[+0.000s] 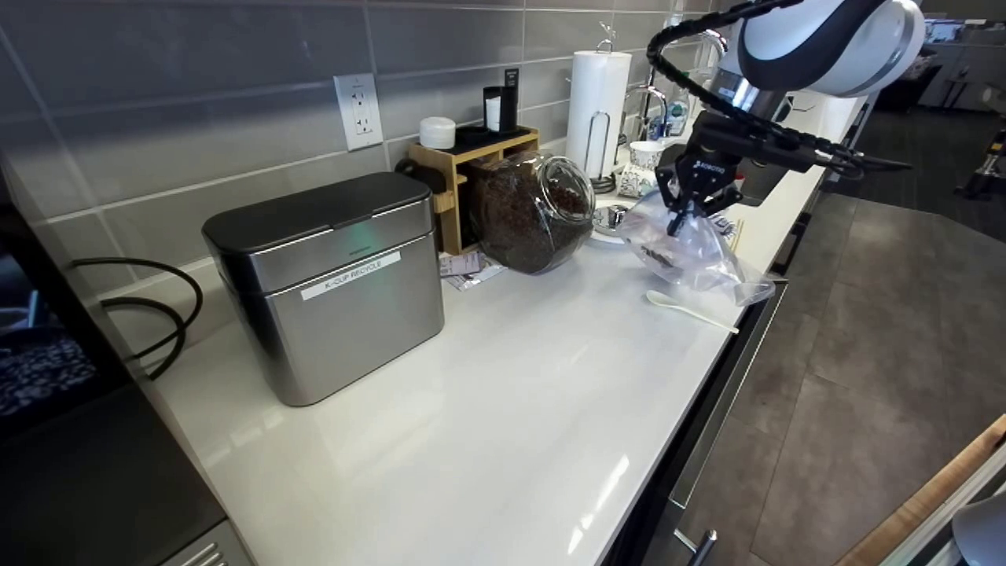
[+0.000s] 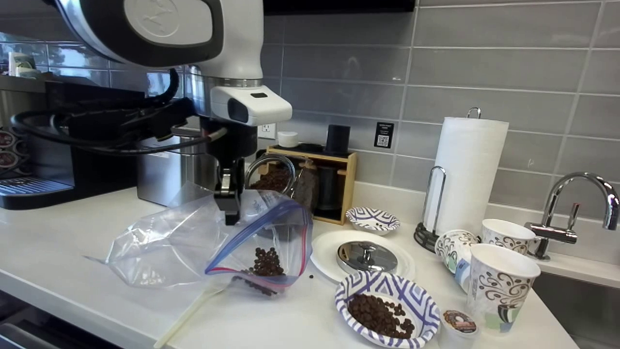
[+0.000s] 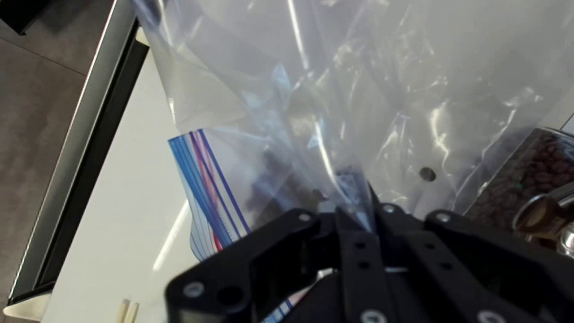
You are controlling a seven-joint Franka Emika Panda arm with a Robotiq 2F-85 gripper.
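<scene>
A clear zip bag (image 2: pixel 168 244) hangs from my gripper (image 2: pixel 232 218), whose fingers are shut on a pinch of its plastic. Its open mouth, edged with blue and red zip strips, faces the plates in exterior view 2. Coffee beans (image 2: pixel 267 261) lie gathered inside, close to that mouth. The bag (image 1: pixel 703 269) droops low over the counter in exterior view 1; whether its underside touches is hard to tell. In the wrist view the zip strip (image 3: pixel 207 188) lies left of the fingers, and crumpled plastic fills the upper part.
A patterned bowl (image 2: pixel 427 311) of beans, a lidded white plate (image 2: pixel 322 250) and paper cups (image 2: pixel 503 285) stand beside the bag. A pale spoon (image 1: pixel 688 308) lies near the counter edge. The bean jar (image 1: pixel 533 212) and steel bin (image 1: pixel 354 311) stand left; the front counter is clear.
</scene>
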